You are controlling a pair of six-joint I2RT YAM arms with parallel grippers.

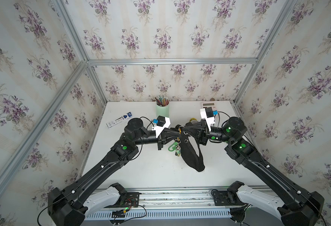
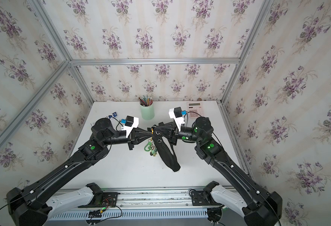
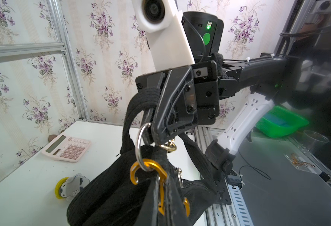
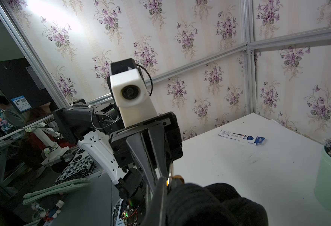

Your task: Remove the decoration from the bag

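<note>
The black bag (image 1: 191,154) hangs upright over the table, its strap looped by my right gripper. That gripper looks shut on the large silver ring (image 3: 138,146) at the bag's top. From this ring hangs a gold carabiner (image 3: 150,164), its hook still passing through the ring. My left gripper is shut on the carabiner's body, whose lower end shows beyond the fingers. Below the fingertips, a green charm cluster (image 1: 178,150) and a green loop (image 1: 172,147) dangle to the left of the bag.
A mint pencil cup (image 1: 162,110) stands at the back, close behind the arms. Beside it on the table are a pink calculator (image 3: 66,148), a small grey-and-yellow toy (image 3: 72,186) and a blue-white box (image 4: 241,137). The front of the table is clear.
</note>
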